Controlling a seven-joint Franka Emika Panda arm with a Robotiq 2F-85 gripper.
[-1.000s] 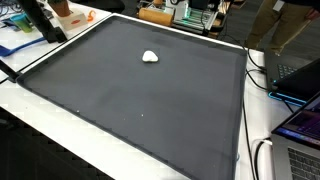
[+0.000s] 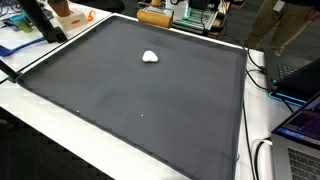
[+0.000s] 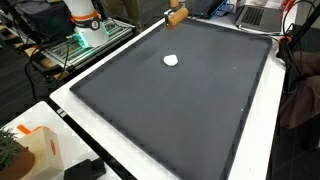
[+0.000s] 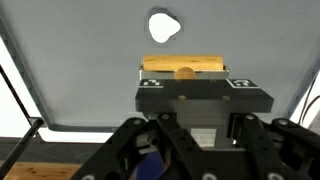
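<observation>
A wooden piece with a long bar-shaped end [image 4: 184, 63] is in my gripper, which is shut on it. In exterior view 1 that wooden piece [image 2: 155, 17] shows at the top, by the far edge of the dark board. Exterior view 2 has the wooden piece [image 3: 177, 18] at the top middle, with most of the gripper cut off by the frame. A small white rounded piece [image 4: 164, 26] lies on the board, apart from the wooden bar. The same white piece [image 2: 150, 57] sits near the far side in exterior view 1.
The dark grey board [image 2: 150, 100] is otherwise bare, with wide free room. A laptop [image 2: 292, 88] and cables are off to its right. Black rods and other items [image 2: 70, 15] stand at the far left corner.
</observation>
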